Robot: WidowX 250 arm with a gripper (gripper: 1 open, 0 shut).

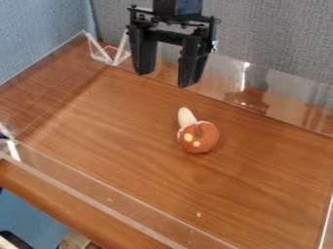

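My black gripper (pixel 168 64) hangs high over the back of the wooden table, its two fingers wide apart with nothing between them. Below it and slightly to the right, a round orange-brown object (pixel 201 138) with light spots lies on the table. A white elongated piece (pixel 185 118) adjoins it at the upper left; I cannot tell what it is.
The wooden table (pixel 104 136) is mostly clear, with clear edging along the front, back and right. A white frame-like object (pixel 104 49) stands at the back left corner against grey padded walls.
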